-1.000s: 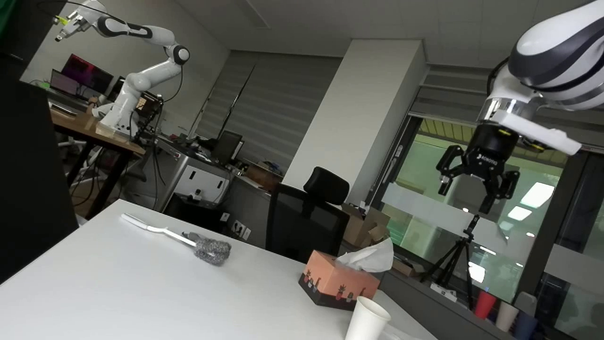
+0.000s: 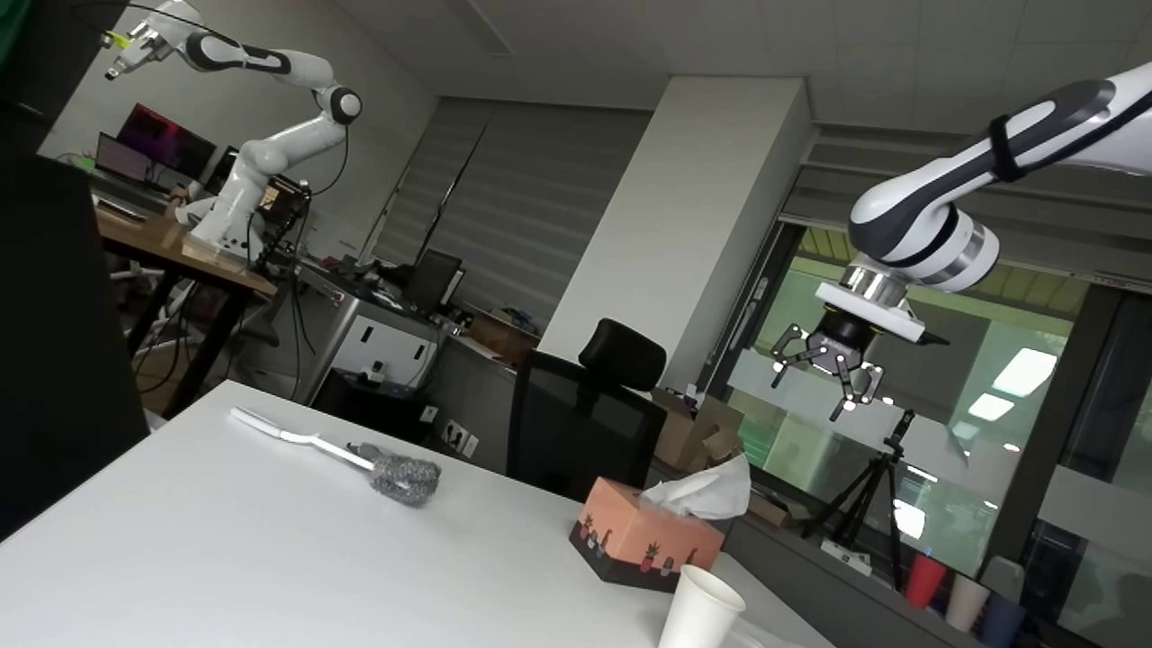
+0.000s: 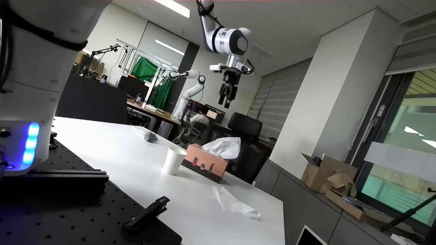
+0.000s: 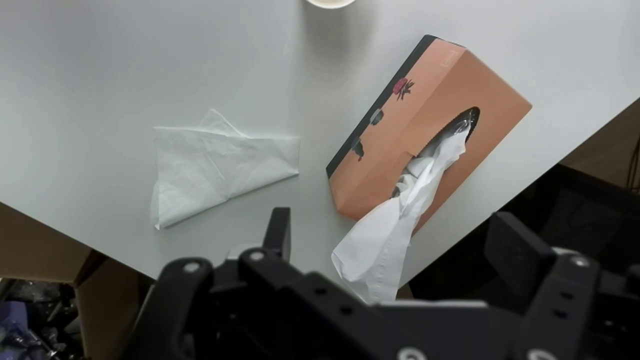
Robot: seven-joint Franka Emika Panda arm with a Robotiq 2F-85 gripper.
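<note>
High above the table, my gripper stands open, its fingers wide apart and nothing between them. In the wrist view, the fingers show at the lower edge, spread to either side of a white tissue that sticks out of the orange tissue box well below. A folded loose tissue lies flat on the table to the left of the box. The white paper cup stands upright beside the box; only its rim shows in the wrist view. Farther off lies a brush with a white handle and a grey scrubbing head.
The white table has wide free room around the brush. A black chair stands behind the table's far edge, near the box. Cardboard boxes sit on a low ledge beyond the table.
The things on the table have stayed put.
</note>
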